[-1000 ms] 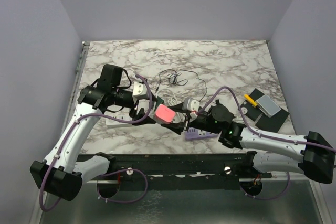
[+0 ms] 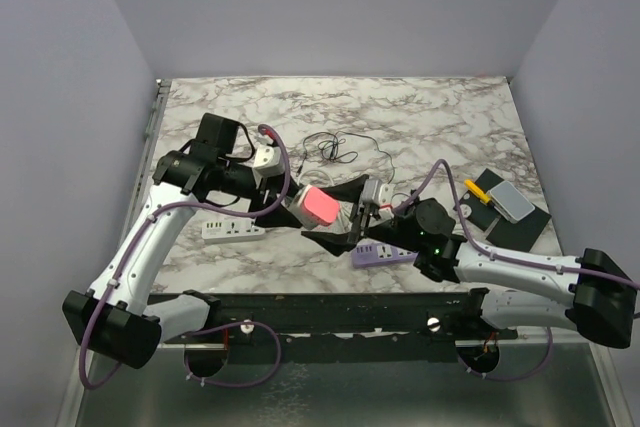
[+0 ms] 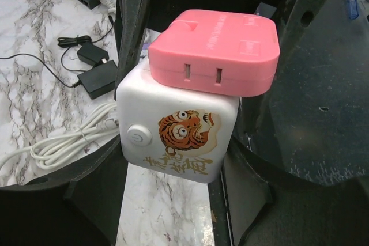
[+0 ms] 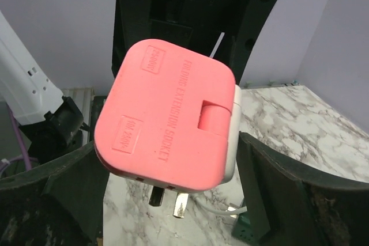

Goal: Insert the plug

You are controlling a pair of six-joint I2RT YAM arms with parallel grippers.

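Note:
The plug is a square pink and white block; its pink face (image 2: 319, 205) shows between my two grippers in the top view. My left gripper is shut on the white body (image 3: 135, 102) with a tiger picture and a round button. Two slots show on the pink half (image 3: 213, 44). In the right wrist view, two metal prongs (image 4: 181, 204) point down from the block. My right gripper (image 2: 325, 213) is part open, its fingers spread on either side of the block; any contact there cannot be told.
A white power strip (image 2: 232, 229) lies at the left, and a purple one (image 2: 382, 254) below the right gripper. Black cables (image 2: 335, 147) lie behind. A black box with a yellow tool (image 2: 477, 192) sits at the right. The back of the table is mostly clear.
My right gripper's fingers have spread apart around the block. The block and left gripper have shifted slightly right and up in the top view.

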